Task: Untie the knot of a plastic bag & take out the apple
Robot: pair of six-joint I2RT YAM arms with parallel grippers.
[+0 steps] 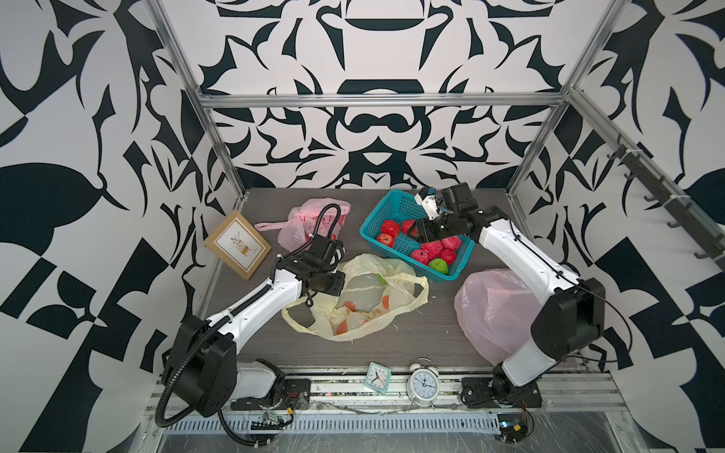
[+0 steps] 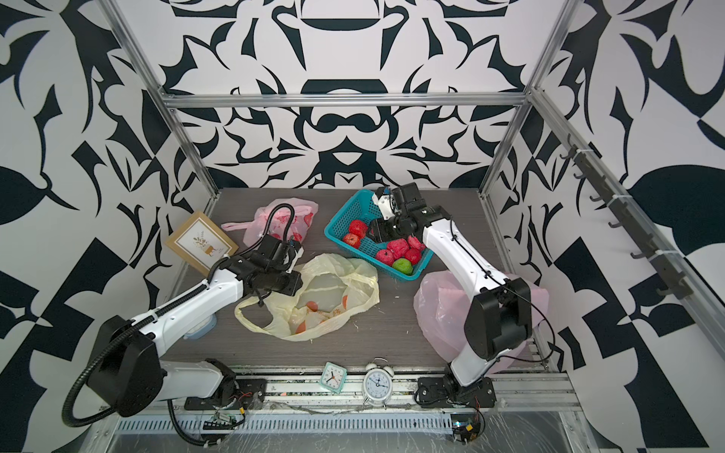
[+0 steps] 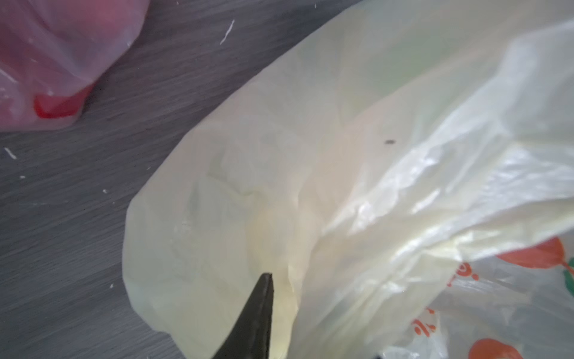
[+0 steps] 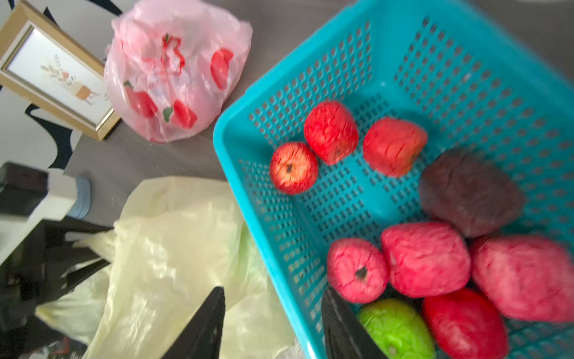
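The yellowish plastic bag (image 1: 408,300) lies spread with its mouth open on the table; red and green patches show inside, and I cannot tell whether they are print or fruit. My left gripper stands open at its edge, bag film between the fingers. Behind it is a blue basket (image 4: 251,200) with several red apples (image 4: 330,131), a dark one (image 4: 469,191) and a green one (image 4: 394,330). Over the basket is my right gripper (image 1: 423,228), its fingers (image 4: 209,323) apart with nothing between them.
A tied pink bag (image 4: 173,71) with red patches sits behind the left arm, beside a picture frame (image 1: 238,244). An empty-looking pink bag (image 1: 491,309) lies under the right arm. Two clocks (image 1: 377,377) stand at the front edge.
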